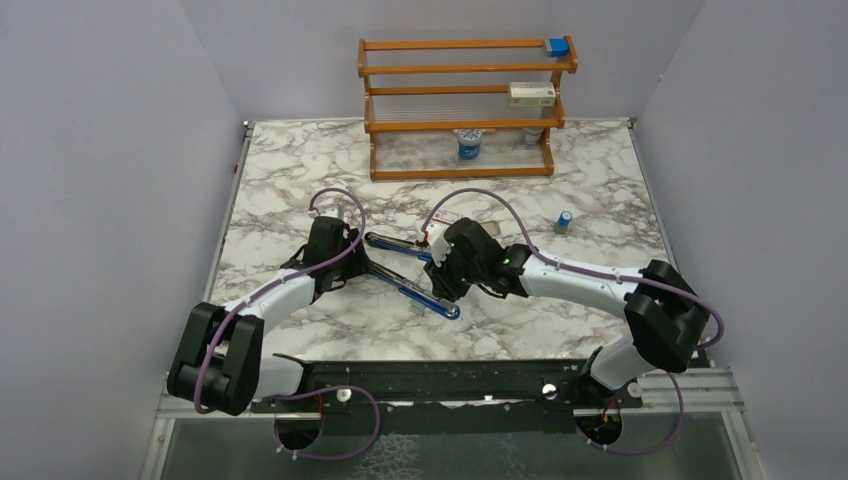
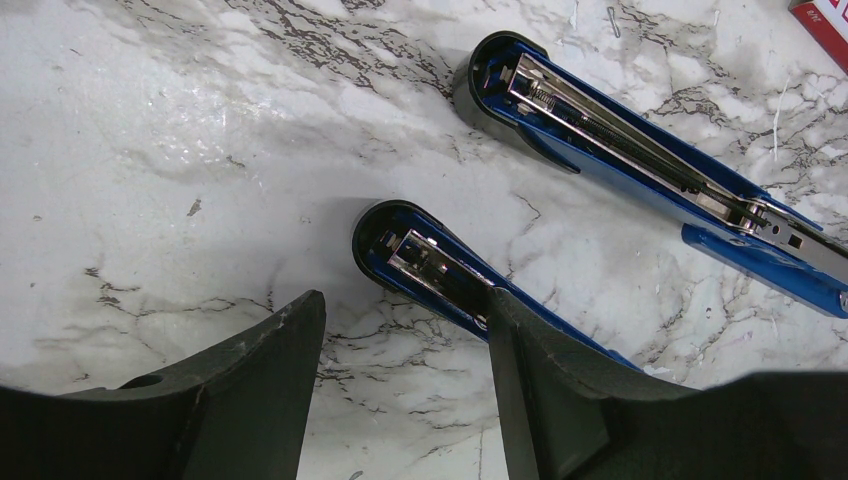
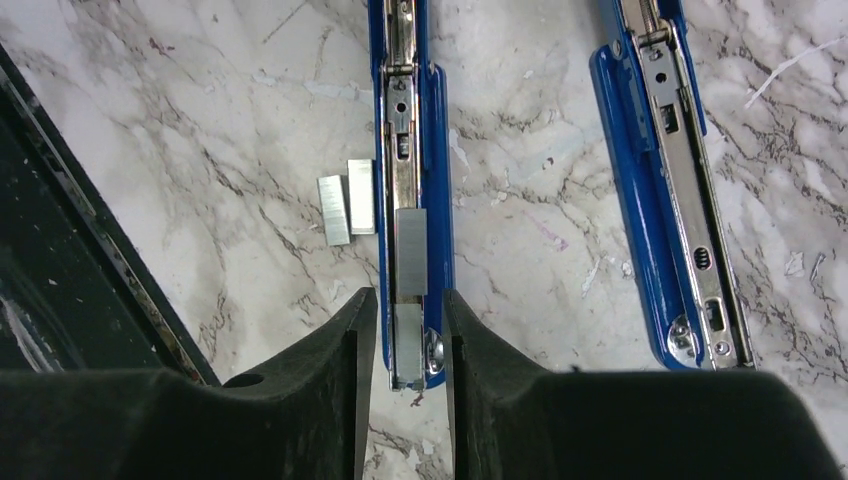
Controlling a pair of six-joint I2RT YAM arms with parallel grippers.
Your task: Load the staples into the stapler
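An opened blue stapler [image 1: 412, 290] lies slanted across the table. In the right wrist view one silver staple strip [image 3: 411, 250] is at its metal channel, in line with a second strip [image 3: 409, 335] nearer the end; how deep the first sits I cannot tell. Two loose staple strips [image 3: 334, 210] lie beside the stapler. My right gripper is part open over the channel, its fingers apart on either side of it. My left gripper is also open, its right finger [image 2: 510, 330] overlapping the stapler's head end [image 2: 425, 255] in view. Contact there is unclear.
A second opened blue stapler [image 3: 665, 200] lies roughly parallel, behind the first. A red and white box [image 2: 828, 30] is behind it. At the back stands a wooden rack [image 1: 465, 126]; a small blue-topped item [image 1: 563, 220] is at the right. The table's left side is clear.
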